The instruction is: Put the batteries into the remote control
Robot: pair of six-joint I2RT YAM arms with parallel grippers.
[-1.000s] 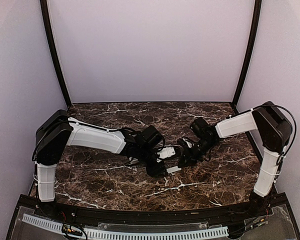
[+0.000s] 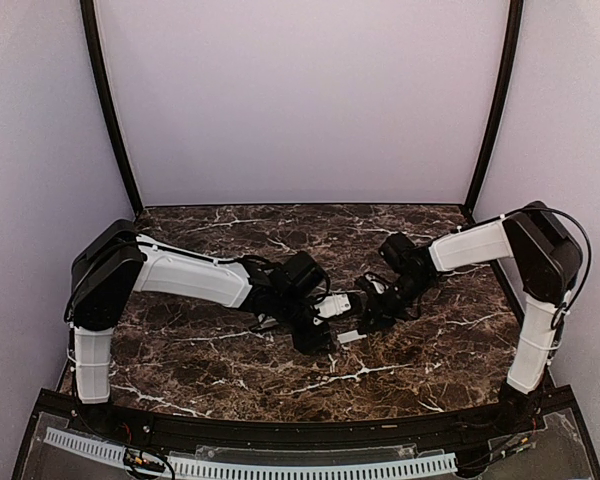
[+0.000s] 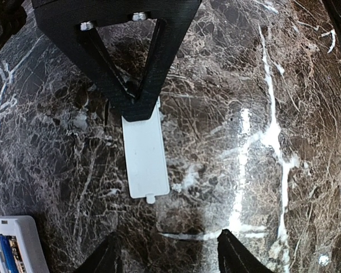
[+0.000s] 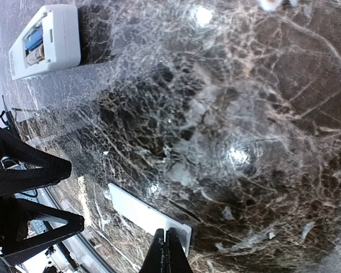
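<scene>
The white battery cover (image 3: 145,159) lies flat on the marble table, its small tab toward my left gripper. The right gripper is shut, its fingertips down at the cover's far end in the left wrist view; whether it grips the cover I cannot tell. My left gripper is open, with bare table between its fingertips, just short of the cover. The remote control lies nearby with its compartment open, a blue battery and a lighter one inside; the left wrist view shows its corner at lower left. In the top view the arms largely hide it.
The two arms are close together at the middle of the marble table (image 2: 230,380). The front and back of the table are clear. Pale walls stand at the sides and back.
In the top view the right gripper has shifted slightly, and the cover with it. The left arm looks still.
</scene>
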